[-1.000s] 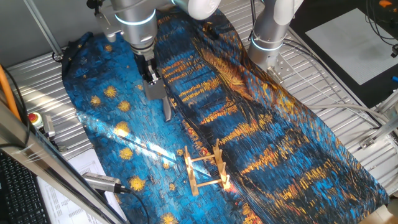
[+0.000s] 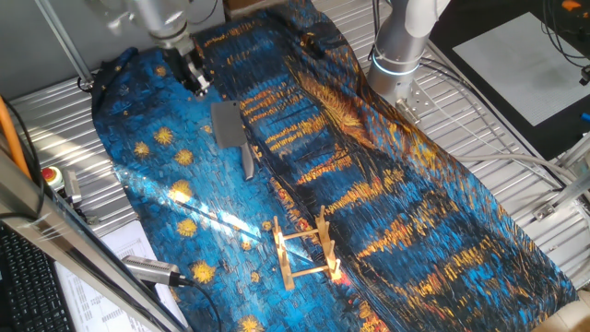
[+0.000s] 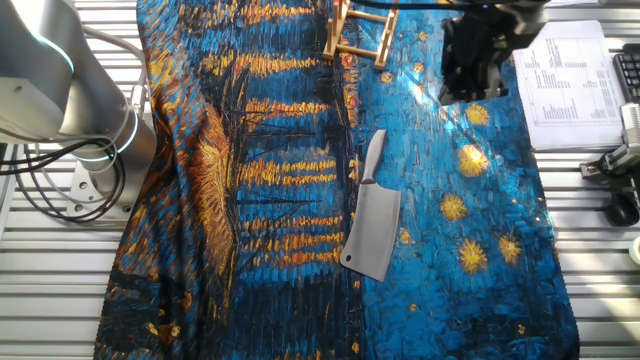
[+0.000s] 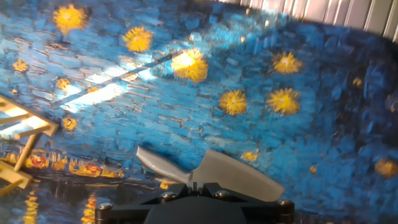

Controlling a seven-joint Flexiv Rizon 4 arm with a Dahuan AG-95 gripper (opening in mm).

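Note:
The grey cleaver lies flat on the painted cloth, its broad blade [image 2: 226,124] clear of the gripper and its handle [image 3: 375,155] on the side toward the wooden rack. My gripper [image 2: 201,90] hangs above the cloth, just beyond the blade. In the wrist view its black fingers meet at the bottom middle, shut, with nothing seen between them; the cleaver [image 4: 236,176] shows past the fingertips. Exterior view 2 has the dark gripper [image 3: 470,75] at the upper right, apart from the cleaver. The small wooden rack [image 2: 307,249] stands on the cloth.
The blue and orange cloth [image 2: 415,203] covers the table and is rumpled near the robot column [image 2: 396,69]. Papers [image 3: 570,85] and a keyboard [image 2: 28,286] lie off the cloth. Much of the cloth around the cleaver is bare.
My gripper has risen and drawn back from the cleaver, toward the upper left of exterior view 1. The blade is now uncovered; cleaver and rack have stayed in place.

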